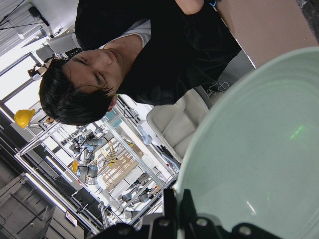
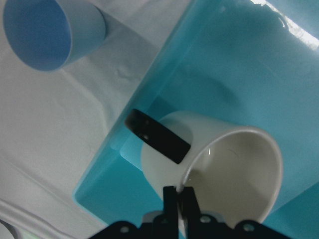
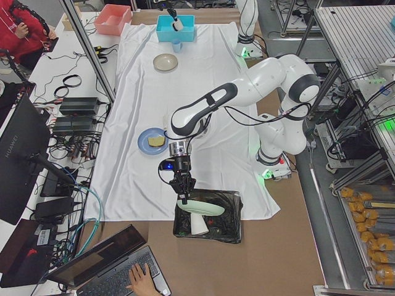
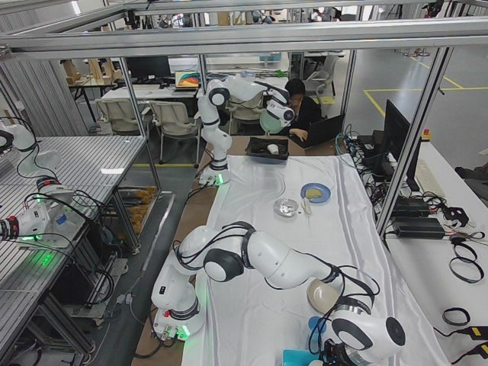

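Note:
My left gripper is shut on the rim of a pale green plate, held steeply tilted over a black-lined bin, which also holds a white item. What lies under the plate is hidden. In the right wrist view my right gripper is shut on the rim of a white mug with a dark handle, over a turquoise bin.
A blue cup stands outside the turquoise bin. A beige bowl and a blue plate with a yellow sponge-like item lie on the white cloth. A person sits beyond the black bin.

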